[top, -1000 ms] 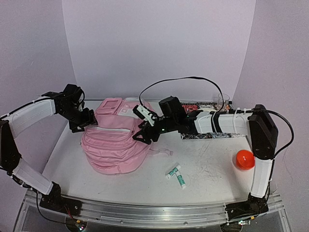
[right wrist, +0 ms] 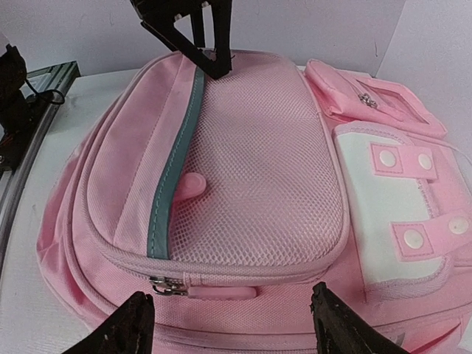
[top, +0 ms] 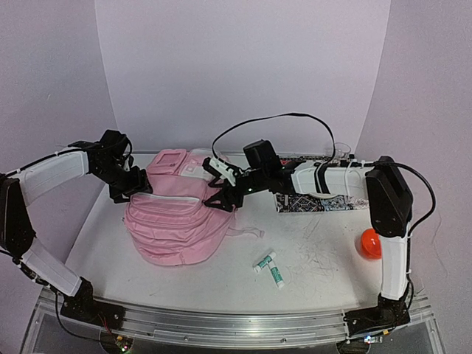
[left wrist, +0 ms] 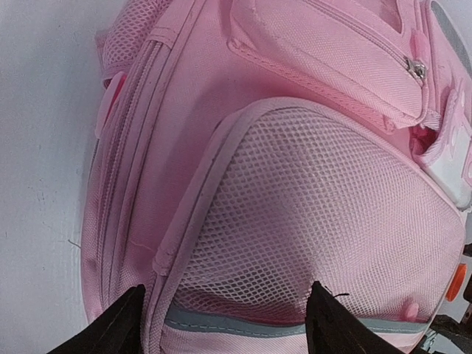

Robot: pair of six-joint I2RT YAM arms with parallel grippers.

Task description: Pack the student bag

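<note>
The pink backpack (top: 177, 228) lies on the left half of the table, with a mesh-lined pocket (left wrist: 295, 199) and grey trim showing in both wrist views. At its left edge, my left gripper (top: 135, 190) has its fingers (left wrist: 110, 328) spread around part of the pocket's mouth; one finger is close by the pocket's rim. My right gripper (top: 217, 193) is over the bag's right side, fingers (right wrist: 343, 324) wide apart with nothing gripped. A zipper pull (right wrist: 221, 293) hangs at the pocket's edge, between and ahead of those fingers.
Two green-and-white tubes (top: 275, 273) lie right of the bag. An orange bowl-like object (top: 371, 244) is at the far right. A black-and-white patterned item (top: 295, 203) lies at the back, partly behind my right arm. The front right of the table is mostly bare.
My right arm has shifted slightly over the bag. The left arm and the bag have barely moved.
</note>
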